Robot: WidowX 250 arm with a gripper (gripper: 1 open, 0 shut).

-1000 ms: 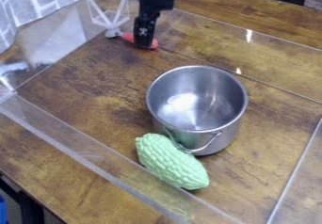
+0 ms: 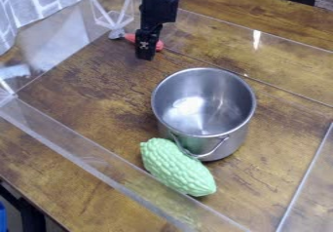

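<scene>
A black gripper [image 2: 147, 45] reaches down from the top of the camera view to a small red object [image 2: 156, 43] with a pale part to its left, near the back of the clear-walled tray. I cannot tell whether its fingers are closed on it. A steel pot [image 2: 203, 112] stands right of centre, its wire handle hanging at the front. A light green bumpy vegetable-like object [image 2: 177, 167] lies just in front of the pot.
Clear walls [image 2: 65, 160] enclose the wooden surface. The left and middle of the floor are open, as is the area right of the pot. A patterned cloth [image 2: 29, 17] is at the back left.
The gripper has shifted very slightly at the back beside the red object. The pot and green object stay in place.
</scene>
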